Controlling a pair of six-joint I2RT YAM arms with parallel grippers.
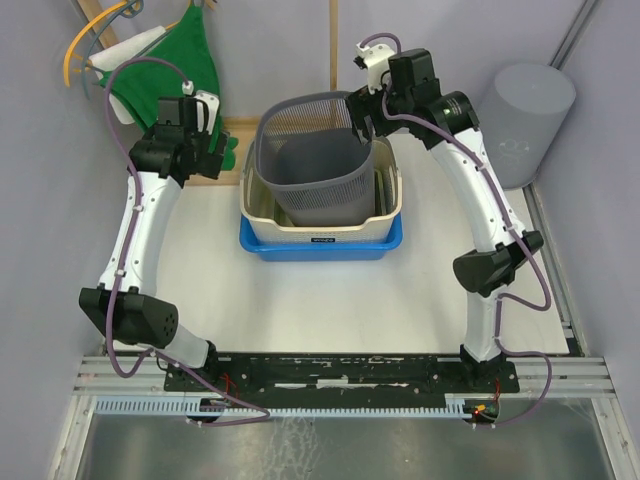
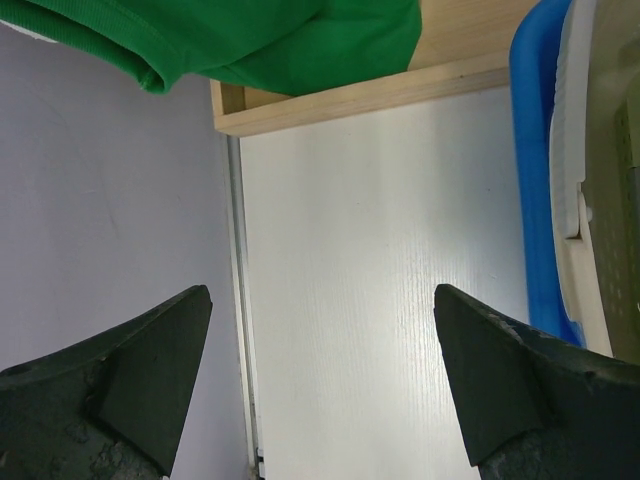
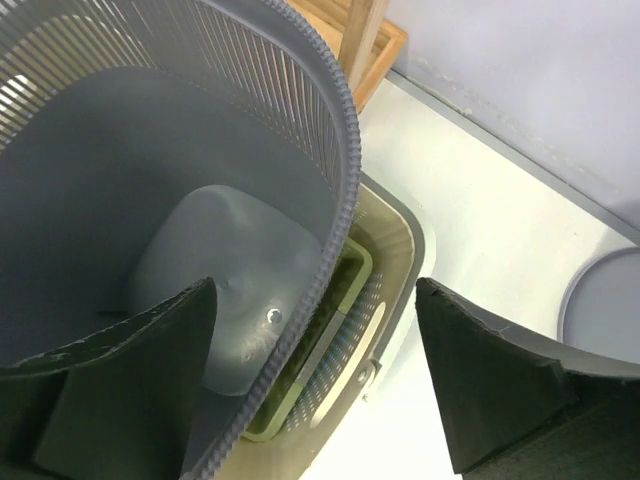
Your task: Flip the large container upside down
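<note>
A large grey mesh container [image 1: 325,198] leans inside a cream basket [image 1: 310,234], its wide mouth facing up and back. My right gripper [image 1: 361,119] is at the container's right rim. In the right wrist view the container's rim [image 3: 345,200] passes through the space between the spread fingers, one over its inside and one outside; contact does not show. To the left, my left gripper [image 1: 214,150] stands open beside the basket, in front of the green cloth. Only the white table shows between its fingers in the left wrist view.
A blue tray [image 1: 320,252] sits under the cream basket. Green cloth [image 1: 190,65] hangs at the back left over a wooden frame [image 2: 370,97]. A grey cylinder [image 1: 527,125] stands at the back right. The table's front [image 1: 320,310] is clear.
</note>
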